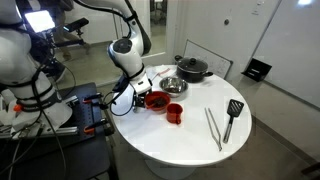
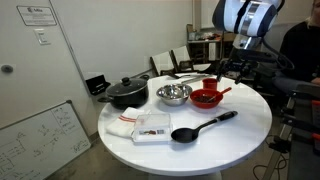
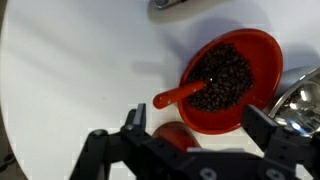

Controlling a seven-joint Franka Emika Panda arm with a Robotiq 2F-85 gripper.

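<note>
A red bowl holds many small dark beans. A spoon with a red handle rests in it, the handle sticking out over the rim. Beside the bowl stands a red mug, also seen as a red mug in exterior view 1. My gripper is open above the table, its dark fingers spread with nothing held between them. In exterior view 2 the gripper hangs over the handle side of the red bowl, apart from it.
A metal bowl and a lidded black pot stand behind. Tongs and a black spatula lie to the right. A black ladle, clear container and white cloth occupy the far side. The table's near part is clear.
</note>
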